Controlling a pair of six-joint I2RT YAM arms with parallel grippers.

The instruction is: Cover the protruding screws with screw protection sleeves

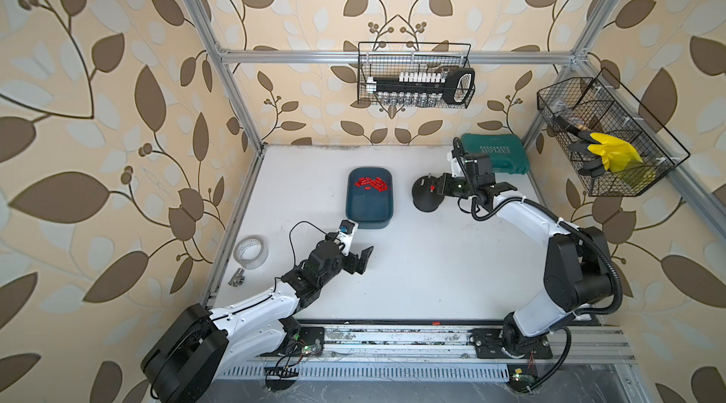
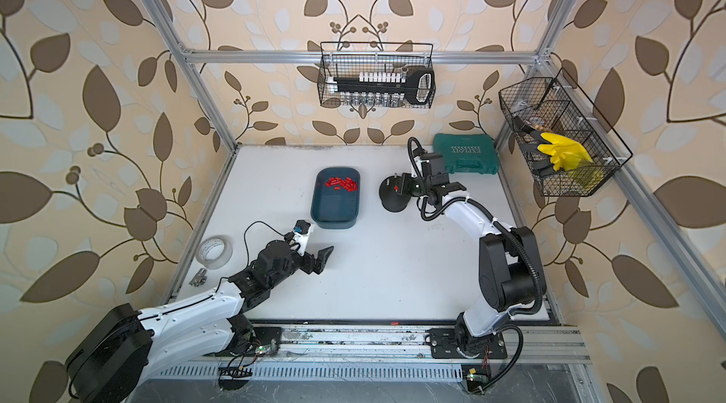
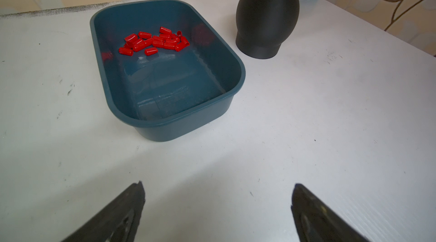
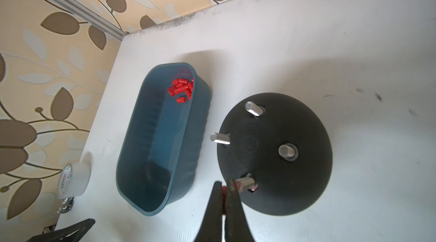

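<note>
A black domed stand (image 4: 297, 183) carries several protruding steel screws (image 4: 286, 151). Red sleeves (image 3: 149, 42) lie in a pile inside the dark blue bin (image 3: 168, 119). My right gripper is at the stand's front screw, shut, with a bit of red showing at its fingertips, partly hidden by them; whether it grips that sleeve is unclear. My left gripper stands open over the table left of centre, in front of the bin, nothing between its fingers.
A green case (image 1: 495, 153) lies at the back right. A tape roll (image 1: 249, 251) and a metal fitting (image 1: 236, 277) sit at the left edge. Wire baskets hang on the back and right walls. The front middle of the table is clear.
</note>
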